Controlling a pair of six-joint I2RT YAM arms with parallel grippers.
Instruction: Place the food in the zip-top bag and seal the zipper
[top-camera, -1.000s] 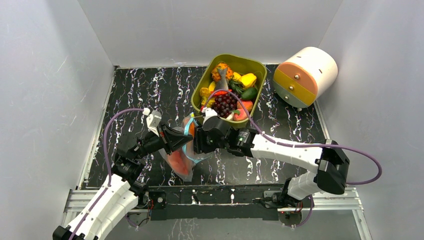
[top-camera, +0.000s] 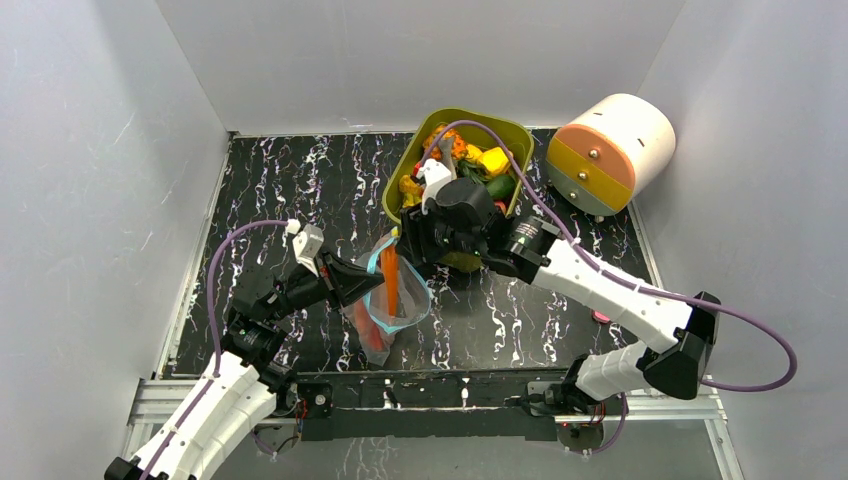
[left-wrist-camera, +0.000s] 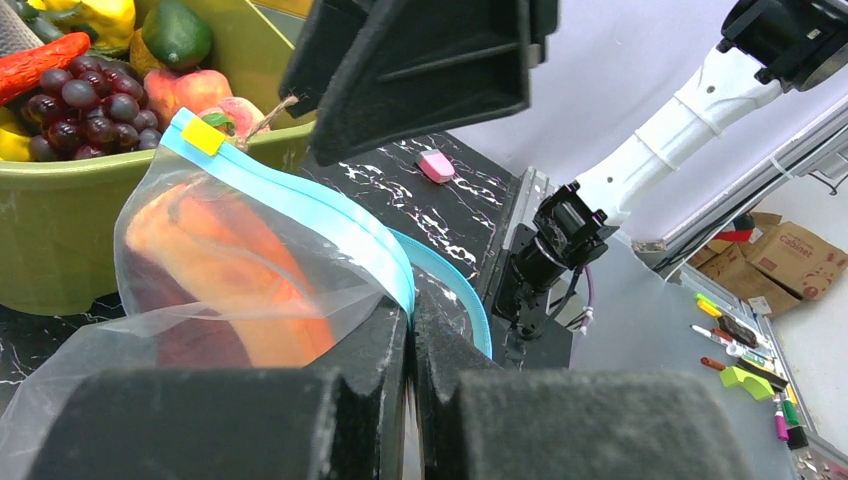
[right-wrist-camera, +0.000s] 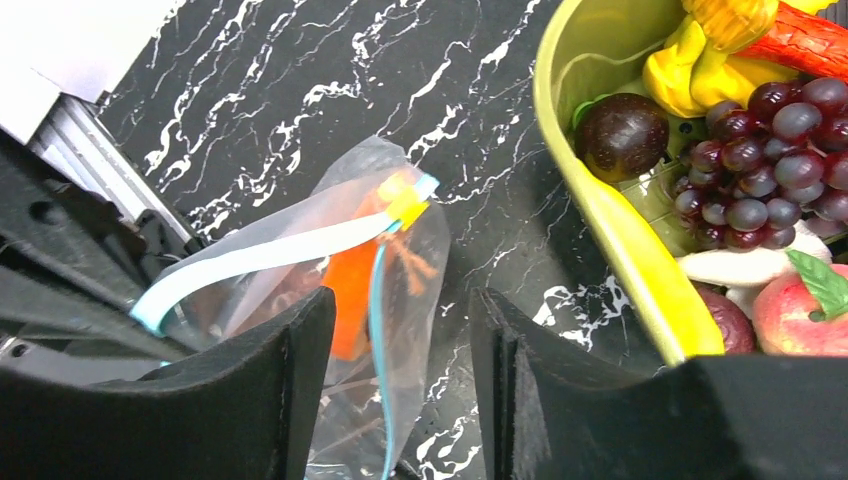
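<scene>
The clear zip top bag (left-wrist-camera: 200, 320) has a light blue zipper strip with a yellow slider (left-wrist-camera: 203, 136) at its far end. Inside it lies an orange food item (left-wrist-camera: 262, 275), long and carrot-like. My left gripper (top-camera: 378, 283) is shut on the bag's blue rim, pinching one side of the mouth, which gapes open. Beside the bag's far end, my right gripper stands part open, its fingers apart. In the right wrist view the bag, with its slider (right-wrist-camera: 408, 208), lies beyond those fingertips, and nothing shows clasped between them.
The green bin (top-camera: 513, 128) holds grapes (right-wrist-camera: 765, 160), a peach, peppers and other food, close behind the right gripper. A white cabinet with coloured drawers (top-camera: 590, 165) stands at the back right. Open counter lies to the left and right front.
My right gripper has moved away from the bag's mouth, back toward the bin. The bag's mouth now gapes wider. My left gripper has stayed nearly still.
</scene>
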